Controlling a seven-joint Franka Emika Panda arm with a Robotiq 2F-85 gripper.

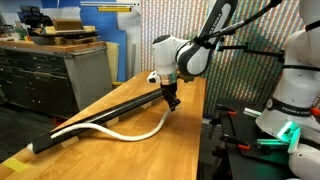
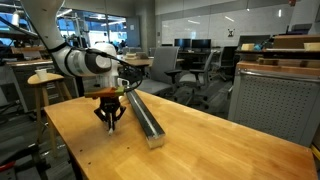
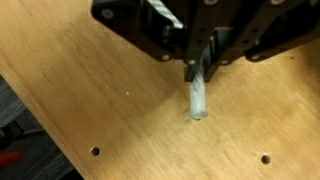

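A long white tube [image 1: 127, 136] lies in a curve across the wooden table. One end sits by the near-left end of a long black channel [image 1: 95, 121], and the other reaches my gripper [image 1: 173, 105]. In the wrist view, a short pale stub of the tube [image 3: 198, 100] sticks out from between the dark fingers, which are shut on it. From the second exterior view, the gripper [image 2: 112, 122] points down close to the tabletop, left of the black channel [image 2: 148, 119]. Most of the tube cannot be made out there.
The wooden table [image 2: 215, 148] is broad and clear on the right of the second exterior view. A grey cabinet [image 1: 40, 77] stands behind it, and a black side stand [image 1: 255, 140] is by the robot base.
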